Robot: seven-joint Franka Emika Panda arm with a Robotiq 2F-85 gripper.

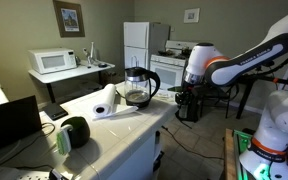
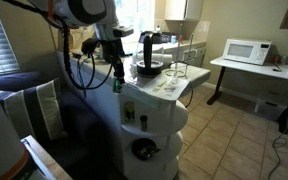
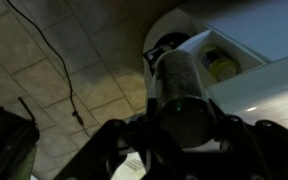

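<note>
My gripper is shut on a cylindrical container, which fills the space between its fingers in the wrist view. Its near end looks dark and the side is clear, with dark speckled contents. From the second exterior view the container shows as a small dark and green shape under the gripper, beside the counter's end and above the open end shelves. In the first exterior view the gripper hangs off the far end of the counter, and what it holds is hard to make out.
Small jars and a black item occupy the rounded end shelves. A yellow-topped jar sits near the held container. On the counter are a glass kettle, a paper roll and a dark green pot.
</note>
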